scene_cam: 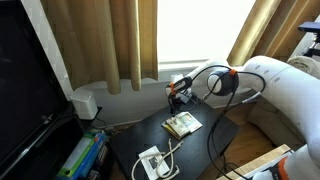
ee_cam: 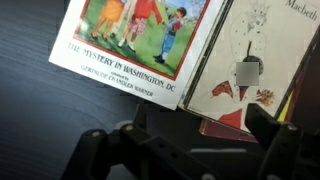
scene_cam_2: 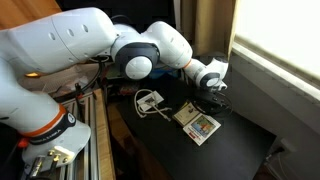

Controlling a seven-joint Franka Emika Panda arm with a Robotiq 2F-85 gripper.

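Two books lie side by side on the dark table. The Washington, DC mystery book (ee_cam: pixel 135 45) has a picture of children on its white cover. Beside it in the wrist view, the cream Macbeth book (ee_cam: pixel 235 75) shows a drawn figure. Over the lower edge of the books hangs my open gripper, its two fingers (ee_cam: pixel 255 120) spread wide with nothing between them. In exterior view 2 the white-covered book (scene_cam_2: pixel 202 128) lies in front of the gripper (scene_cam_2: pixel 212 103), nearer the camera.
Under the Macbeth book, edges of other books (ee_cam: pixel 226 131) show. A white card (scene_cam: pixel 153 160) with a light-coloured rope over it lies on the table (scene_cam: pixel 140 138). More books (scene_cam: pixel 78 153) stand at the left, and the curtained wall is behind. Bare table surrounds the books.
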